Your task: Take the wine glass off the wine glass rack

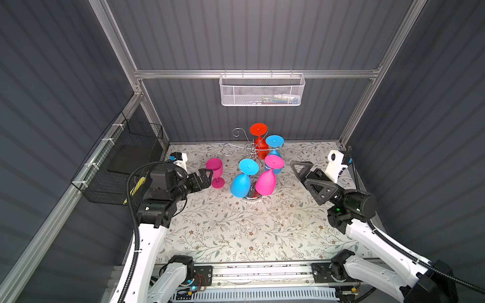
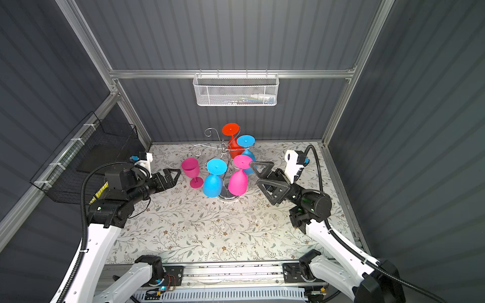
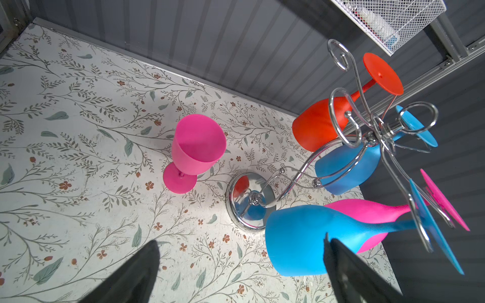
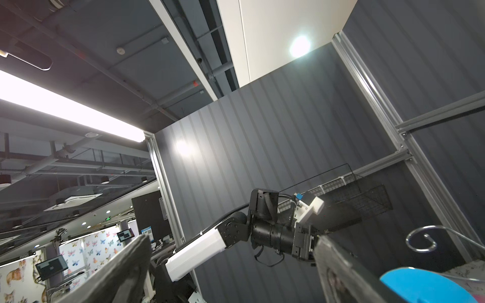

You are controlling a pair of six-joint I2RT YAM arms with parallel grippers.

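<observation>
A silver wire rack (image 3: 255,199) holds upside-down wine glasses: red (image 1: 261,146), blue at the back (image 2: 247,154), blue at the front (image 1: 240,185) and pink (image 1: 265,182). A pink glass (image 3: 198,144) stands upright on the table left of the rack. My left gripper is open and empty, just left of that upright glass in the top views and facing the rack. My right gripper is open and empty, right of the hanging glasses, tilted so its wrist view shows the wall, ceiling and left arm.
A black wire basket (image 1: 131,151) hangs on the left wall, a white mesh basket (image 1: 261,91) on the back wall. The floral table (image 1: 252,227) is clear in front of the rack.
</observation>
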